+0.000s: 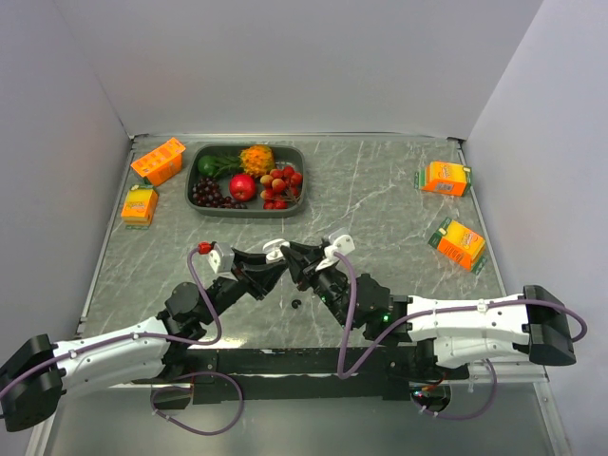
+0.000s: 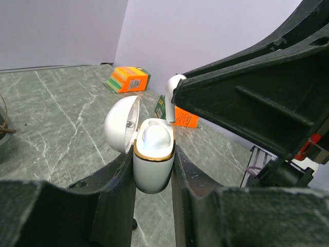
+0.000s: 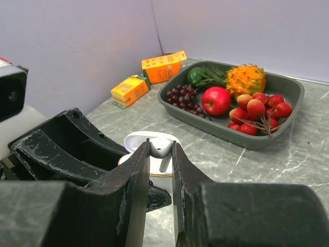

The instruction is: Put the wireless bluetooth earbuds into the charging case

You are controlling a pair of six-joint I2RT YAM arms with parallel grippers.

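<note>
The white charging case (image 2: 153, 167), lid raised, is gripped in my left gripper (image 1: 271, 269), which is shut on it. My right gripper (image 1: 294, 257) is shut on a white earbud (image 3: 160, 147), holding it directly over the open case, its stem angled down at the case in the right wrist view. In the left wrist view the earbud (image 2: 172, 95) sits at the case's top edge; whether it is seated in a slot I cannot tell.
A grey tray (image 1: 247, 213) of fruit and vegetables stands at the back. Orange boxes (image 1: 445, 178) lie along both sides. A small black piece lies on the marble table (image 1: 361, 171) below the grippers.
</note>
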